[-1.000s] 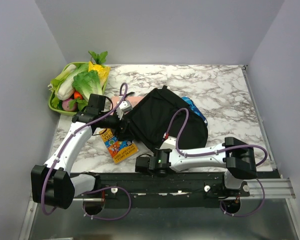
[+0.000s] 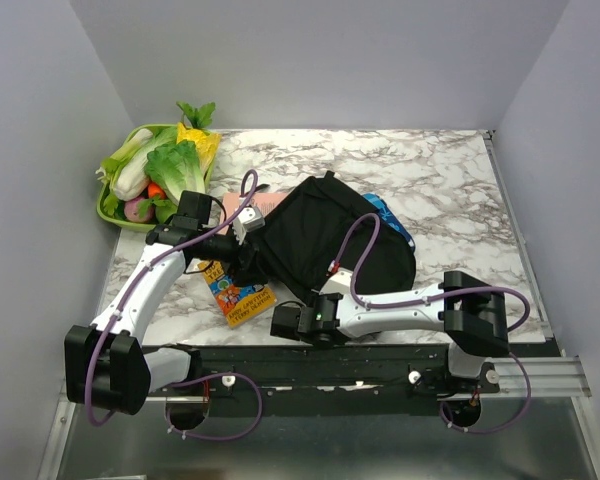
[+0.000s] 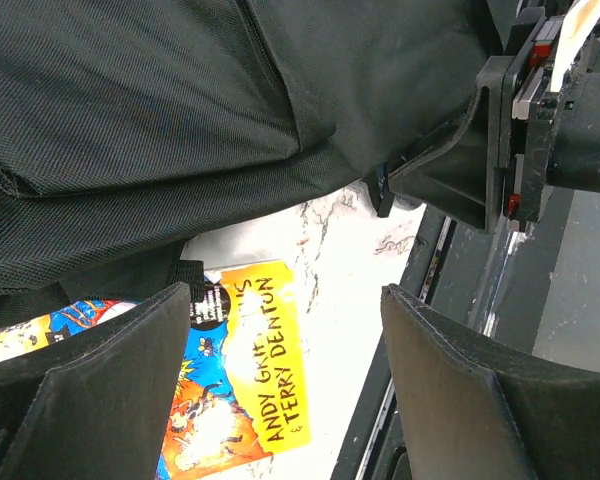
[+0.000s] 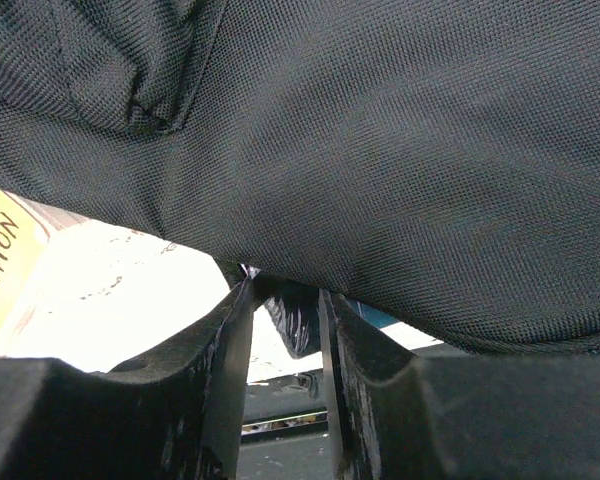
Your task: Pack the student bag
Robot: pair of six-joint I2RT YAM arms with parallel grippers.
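Observation:
The black fabric bag [image 2: 315,225] lies flat in the middle of the table, its near edge crossing the left wrist view [image 3: 160,110]. A colourful book [image 2: 235,300] with a yellow band lies on the table at its left. My left gripper is open above the bag's edge and this book [image 3: 265,360], with nothing between its fingers. At the bag's near edge, the right gripper stands partly open; its fingertips overlap the dark fabric. A glossy black piece shows beyond the gap, and whether cloth lies between the fingers is unclear.
A green basket [image 2: 108,207] of vegetables stands at the back left. A pink sheet or book [image 2: 270,200] lies behind the bag, and a blue patterned item [image 2: 392,218] shows at its right edge. The table's back right is clear.
The right gripper has shifted only slightly at the bag's near edge. My left arm moved very slightly; the bag and books stay where they were.

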